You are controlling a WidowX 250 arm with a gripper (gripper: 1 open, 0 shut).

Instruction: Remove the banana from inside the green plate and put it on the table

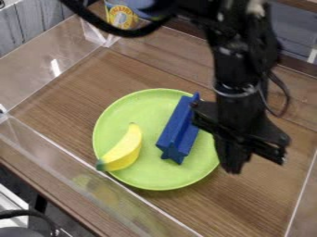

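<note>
The yellow banana (121, 149) lies at the left side of the round green plate (143, 104), its dark tip by the rim. A blue block (180, 130) rests on the same plate, right of the banana and apart from it. My black gripper (233, 155) hangs over the plate's right edge, to the right of the block and well away from the banana. Its lower part points down, but the gap between the fingers is not clear in this view.
Bare wooden table (247, 199) spreads to the right and front of the plate, and also behind it at left. Clear low walls (56, 60) border the table. A yellow can (120, 16) stands beyond the far left corner.
</note>
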